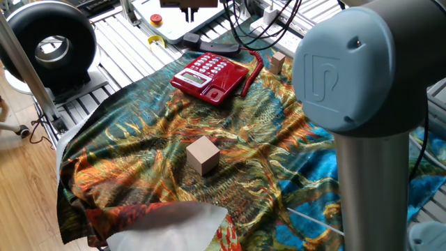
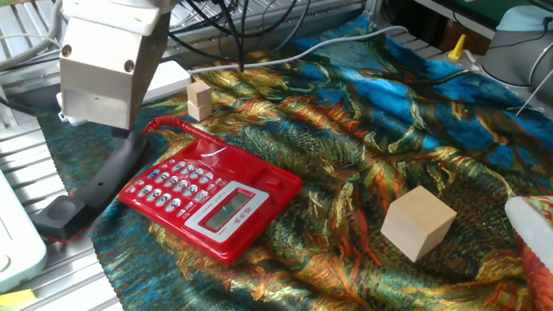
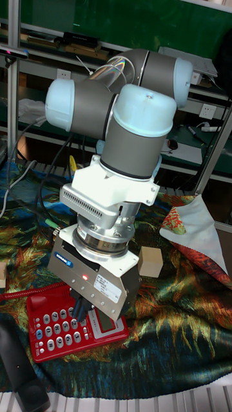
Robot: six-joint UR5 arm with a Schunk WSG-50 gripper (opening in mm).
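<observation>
A red push-button telephone (image 1: pixel 210 77) lies on the patterned cloth, its keypad and small display facing up. Its black handset (image 2: pixel 99 181) is off the base, lying alongside with the coiled red cord attached. My gripper (image 1: pixel 189 14) hangs at the top edge of exterior view 1, near the handset's side of the phone. In exterior view 2 its pale housing is above the cord end of the handset, the fingertips mostly hidden. Dark fingers (image 3: pixel 80 310) point down in exterior view 3, overlapping the phone; their gap is unclear, and nothing shows held.
A large wooden cube (image 2: pixel 418 223) sits on open cloth, and small wooden blocks (image 2: pixel 200 101) stand near the cord. Loose black cables (image 1: pixel 261 31) hang behind. A folded cloth corner (image 1: pixel 171 229) lies at the front. A black ring-shaped object (image 1: pixel 50 47) stands left.
</observation>
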